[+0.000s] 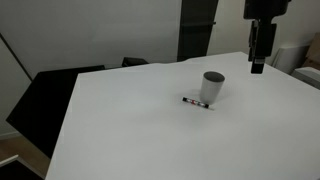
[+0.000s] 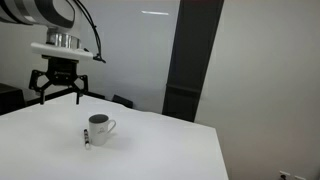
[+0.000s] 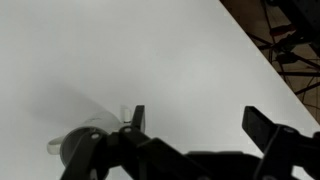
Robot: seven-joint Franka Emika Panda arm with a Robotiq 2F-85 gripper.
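Note:
A grey-white mug [image 1: 211,88] stands upright on the white table, its handle showing in exterior view 2, where the mug [image 2: 99,127] has it turned to the right. Close beside the mug lies a marker [image 1: 197,103] with a dark body and a red band; the same marker [image 2: 87,140] is small in exterior view 2. Above the table my gripper [image 2: 60,98] hangs open, fingers wide apart and nothing between them. In the wrist view the mug [image 3: 70,144] appears at the lower left, partly covered by the gripper.
Most of the white table [image 1: 130,125] is bare. Dark furniture [image 1: 45,110] adjoins its left side. Boxes [image 1: 312,58] stand beyond the right edge. In the wrist view a table edge crosses the upper right, with dark clutter [image 3: 292,45] beyond it.

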